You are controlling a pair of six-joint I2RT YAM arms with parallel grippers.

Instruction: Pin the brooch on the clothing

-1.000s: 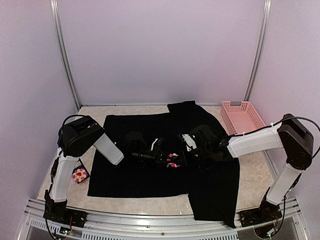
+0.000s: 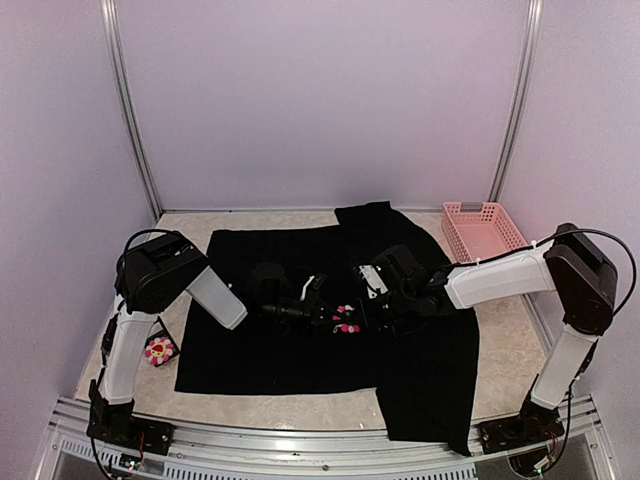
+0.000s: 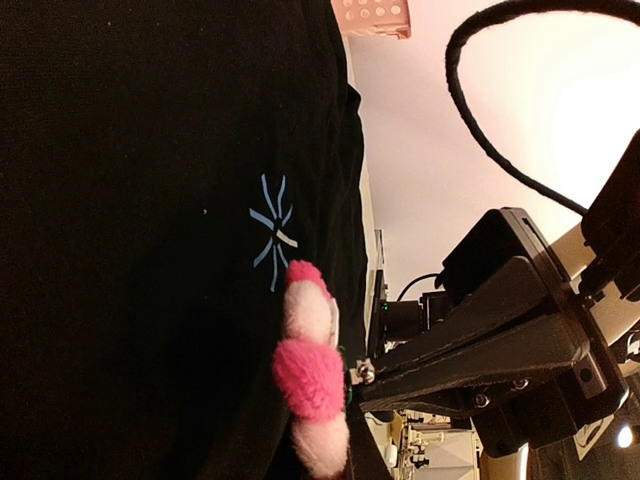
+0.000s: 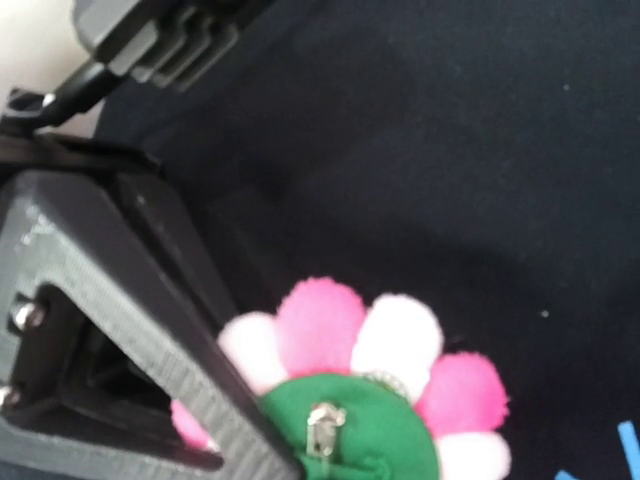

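Observation:
The flower brooch (image 2: 347, 328) has pink and white plush petals and is over the middle of the black clothing (image 2: 270, 370). My left gripper (image 2: 322, 316) is shut on it from the left side. In the right wrist view the green back of the brooch (image 4: 375, 412) faces the camera, with its metal pin fitting (image 4: 323, 428) showing. The left gripper's finger (image 4: 190, 375) overlaps its edge. The left wrist view shows the brooch (image 3: 310, 375) edge-on. There, my right gripper is shut, its tip close against the brooch's back, nothing visible between its fingers; contact is unclear.
Blue strips (image 3: 278, 225) form a mark on the cloth near the brooch. Another flower brooch (image 2: 160, 350) lies in a dark box at the left. A pink basket (image 2: 484, 232) stands at the back right. The front left of the cloth is clear.
My right arm has shifted slightly left, and its tip is right beside the brooch in the top view. The left arm has stayed put.

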